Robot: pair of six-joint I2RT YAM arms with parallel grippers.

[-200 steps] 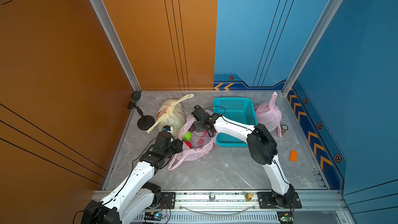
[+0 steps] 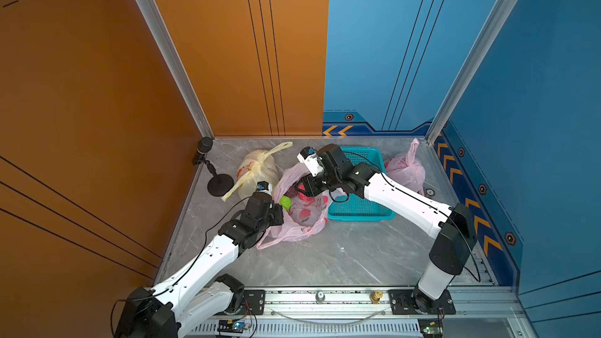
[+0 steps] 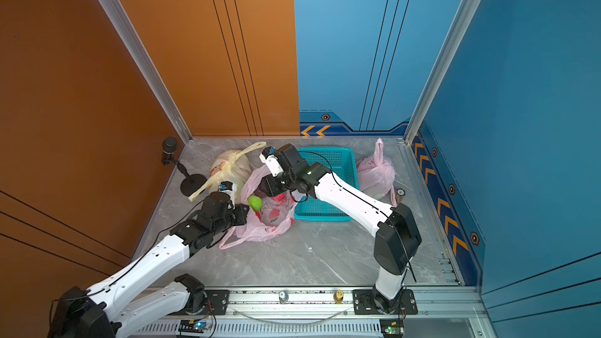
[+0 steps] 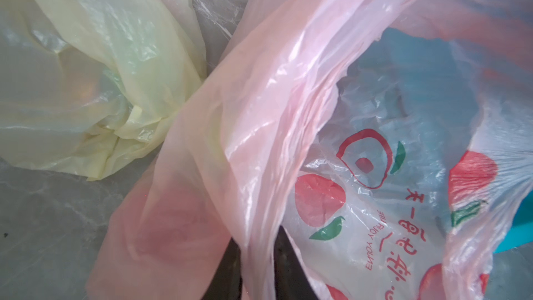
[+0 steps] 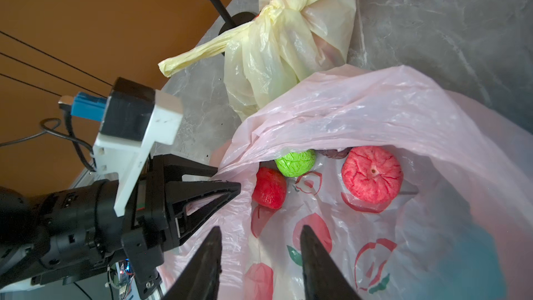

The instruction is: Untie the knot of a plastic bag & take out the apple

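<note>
An untied pink plastic bag (image 2: 289, 233) lies open-mouthed on the table. Through its mouth, the right wrist view shows a red apple (image 5: 269, 187), a round green item (image 5: 295, 162), a larger pinkish-red fruit (image 5: 372, 174) and part of something dark (image 5: 333, 153). At the bag's left rim is my left gripper; gathered pink plastic (image 4: 261, 211) fills the gap between its fingers, though whether they pinch it cannot be told. My right gripper stands open over the bag's mouth, a finger (image 5: 211, 255) on either side of an empty gap.
A knotted yellow bag (image 2: 261, 170) sits behind the left gripper, near a black microphone stand (image 2: 219, 184). The turquoise basket (image 2: 366, 212) is empty where visible, right of the pink bag. Another tied pink bag (image 2: 405, 172) stands beyond it. The front table is clear.
My right arm has swung its elbow rightward and now looks larger over the basket, hiding the orange block. My left gripper has shifted slightly rightward and back.
</note>
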